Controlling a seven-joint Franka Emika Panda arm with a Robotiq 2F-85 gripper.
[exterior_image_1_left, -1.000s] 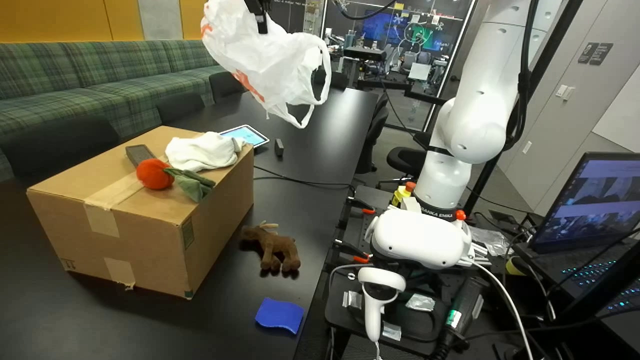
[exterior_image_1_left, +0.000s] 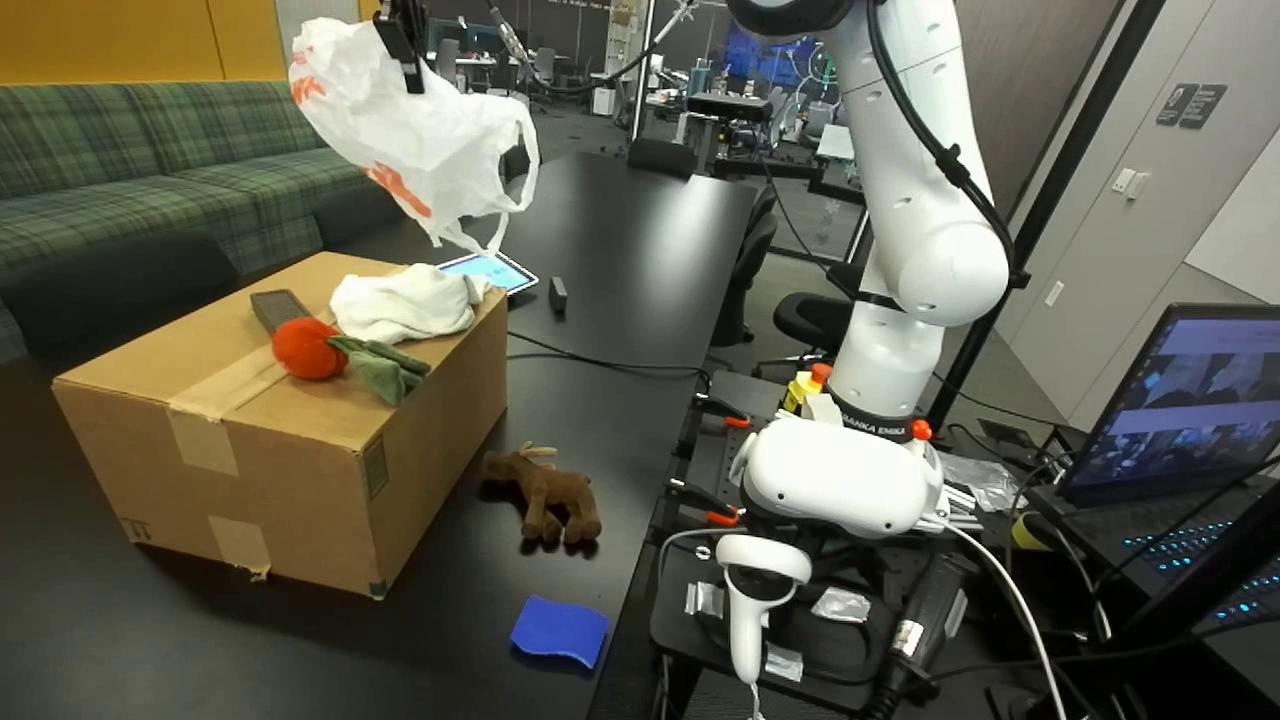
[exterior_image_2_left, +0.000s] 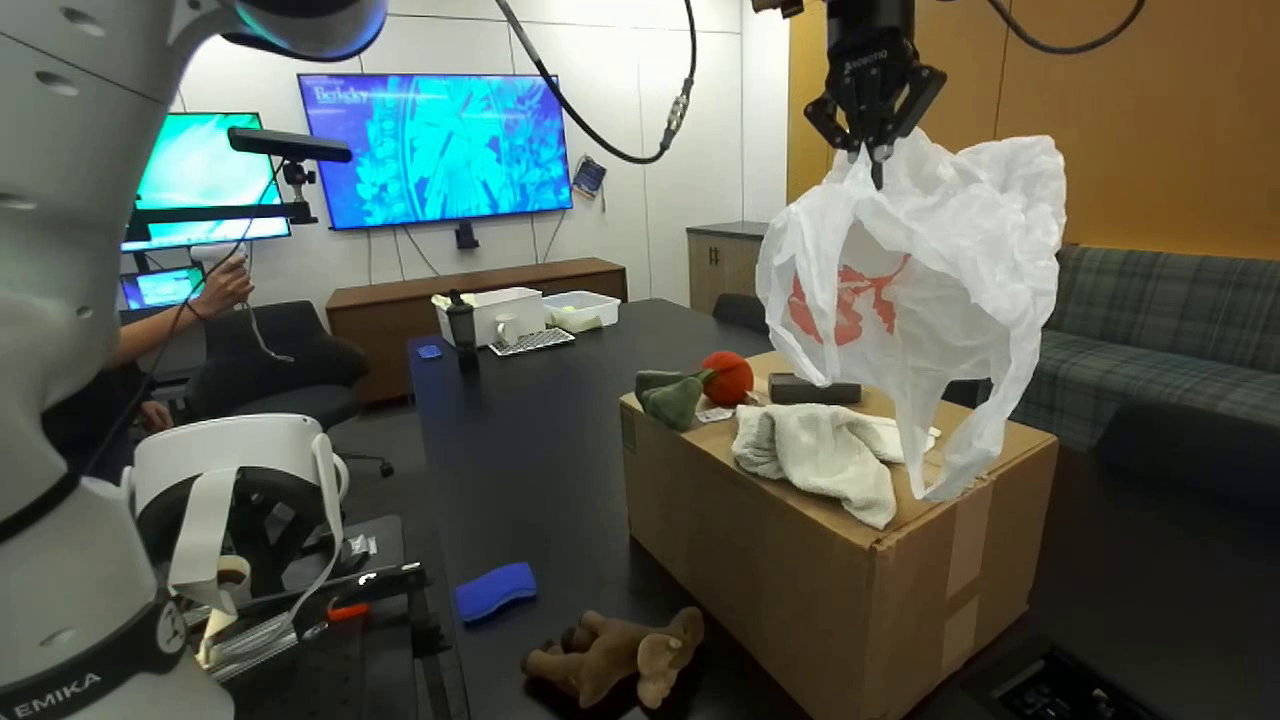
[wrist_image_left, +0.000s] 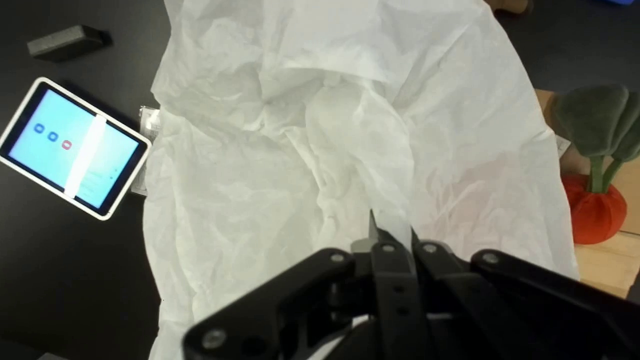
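Note:
A white plastic bag (exterior_image_1_left: 414, 126) with red-orange print hangs in the air from my gripper (exterior_image_2_left: 877, 162). The fingers (wrist_image_left: 393, 264) are closed together on a thin fold of it. In exterior view 2 the bag (exterior_image_2_left: 948, 276) spreads out below the fingertips, its handle loops dangling. It hangs over the far part of the cardboard box (exterior_image_1_left: 270, 504), with the loops just above the box top. The bag (wrist_image_left: 270, 180) fills the middle of the wrist view and hides most of the box beneath.
On the box lie a white cloth (exterior_image_1_left: 405, 302), an orange-red plush vegetable (exterior_image_1_left: 308, 348) with green leaves and a dark block (exterior_image_1_left: 278, 310). A tablet (wrist_image_left: 75, 147) lies behind the box. On the black table are a brown plush moose (exterior_image_1_left: 546, 492) and a blue sponge (exterior_image_1_left: 560, 630).
In exterior view 1, my gripper and the hanging bag have moved left, from over the table to over the far part of the box. The objects on the box and table stay put.

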